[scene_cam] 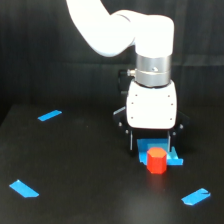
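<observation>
A red block with a hexagonal-looking outline (157,160) stands on the dark table, right of centre. Directly behind it, and partly hidden by it, lies a light patch edged in blue (174,159). My gripper (151,142) points down over the back of this patch, its fingers spread apart to either side. Something blue shows between them. From this single view I cannot tell how high the fingertips are above the table.
Blue tape strips lie on the table at the back left (50,115), front left (24,188) and front right (196,197). The left and front middle of the black table (85,175) are clear. A dark curtain (40,50) hangs behind.
</observation>
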